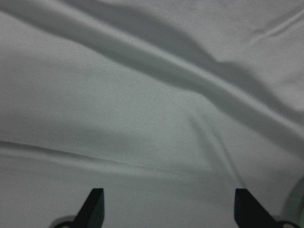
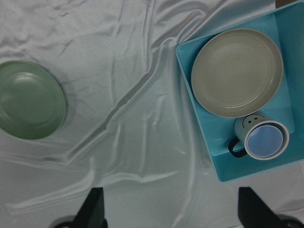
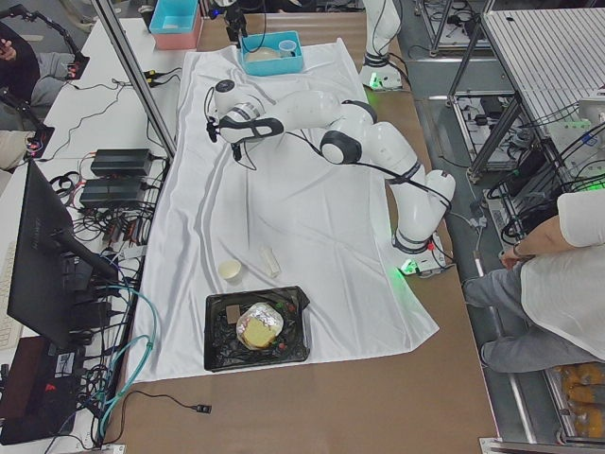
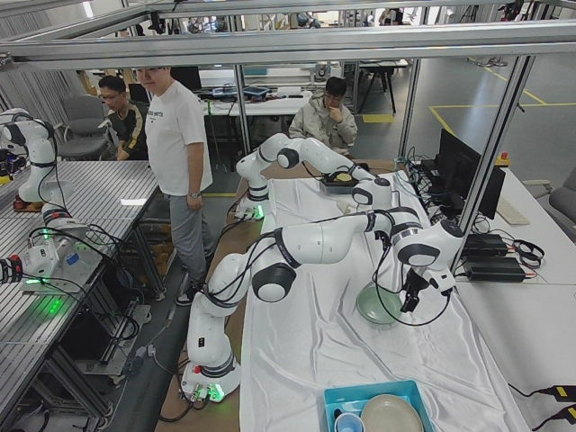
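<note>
In the left camera view my left gripper (image 3: pixel 225 142) is over the white cloth; its wrist view shows open fingers (image 1: pixel 90 211) over bare folds, with a sliver of green at the right edge. My right gripper (image 4: pixel 423 292) hangs near a green plate (image 4: pixel 378 315), open and empty. The right wrist view shows this plate (image 2: pixel 28 99) left of a blue bin (image 2: pixel 218 161), which holds a beige plate (image 2: pixel 236 69) and a smiley mug (image 2: pixel 244 126) with something light blue inside.
A black tray (image 3: pixel 217 350) with a foil dish and yellow food (image 3: pixel 257 333) lies at the near end, beside a cream cup (image 3: pixel 230 270) and a pale elongated item (image 3: pixel 269 262). Monitor (image 3: pixel 38 265) and cables border the cloth. The cloth's middle is clear.
</note>
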